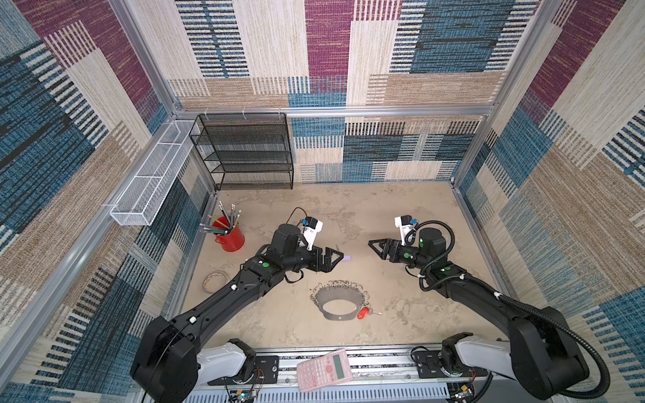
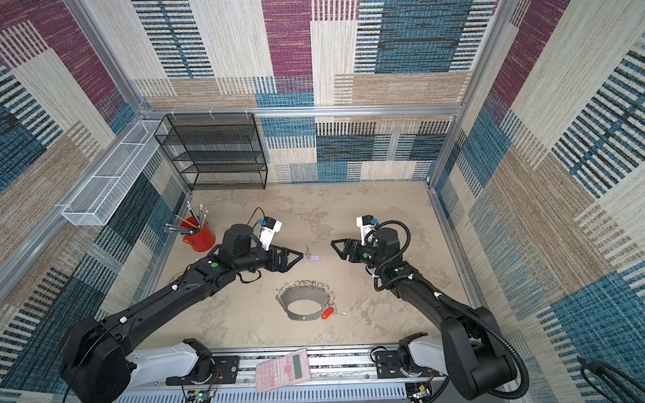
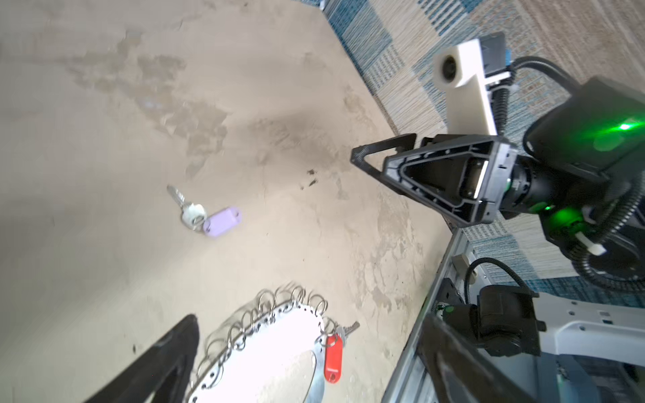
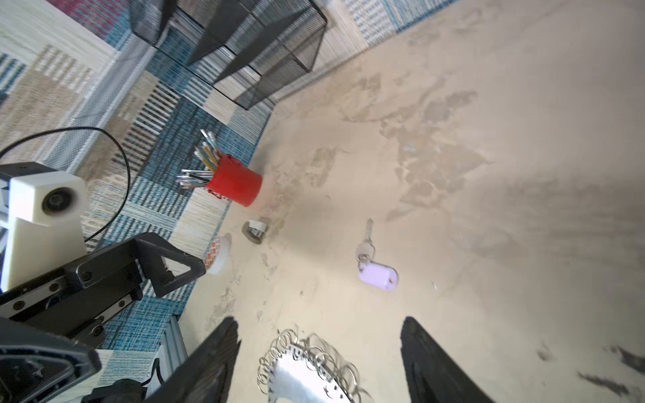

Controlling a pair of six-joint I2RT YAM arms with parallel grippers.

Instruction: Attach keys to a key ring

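A grey oval band ringed with many metal key rings (image 1: 336, 290) lies on the table, a key (image 3: 348, 330) with red tag (image 3: 333, 358) at its right. A key (image 4: 364, 253) with a lilac tag (image 4: 378, 275) lies farther back. My left gripper (image 1: 329, 258) stands open above and left of the band, nothing between its fingers. My right gripper (image 1: 379, 248) is above and right of it, its fingers apart and empty in the right wrist view.
A red cup of pens (image 1: 229, 236) stands at the left, with a tape roll (image 1: 215, 272) nearer. A black wire rack (image 1: 242, 158) is at the back left, a pink calculator (image 1: 315, 369) on the front rail. The back right is clear.
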